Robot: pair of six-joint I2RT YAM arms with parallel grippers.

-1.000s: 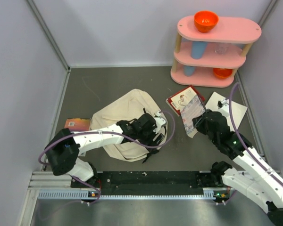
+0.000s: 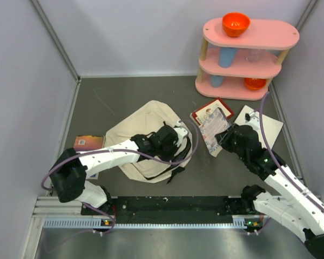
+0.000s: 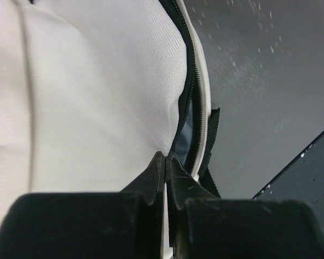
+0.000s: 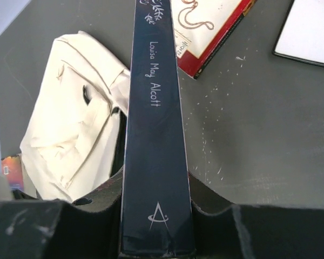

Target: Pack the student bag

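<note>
A cream fabric bag (image 2: 127, 129) lies flat left of the table's middle. My left gripper is shut on the upper edge of its mouth. Beside the fingertips, the bag's black zipper (image 3: 196, 108) is parted, and a dark gap shows between the two layers. Clamped in my right gripper is a book with a dark spine (image 4: 155, 124) lettered "Louisa May Alcott". From above, that book's patterned cover (image 2: 213, 129) is tilted, right of the bag and apart from it.
A red-bordered book (image 2: 221, 109) and a white flat item (image 2: 272, 127) lie at the right, below a pink shelf (image 2: 243, 86) with bowls and cups. A colourful book lies left of the bag. Bare table separates the bag from the right arm.
The zipper gap at the bag's edge has widened. The right arm shifted slightly left with its book.
</note>
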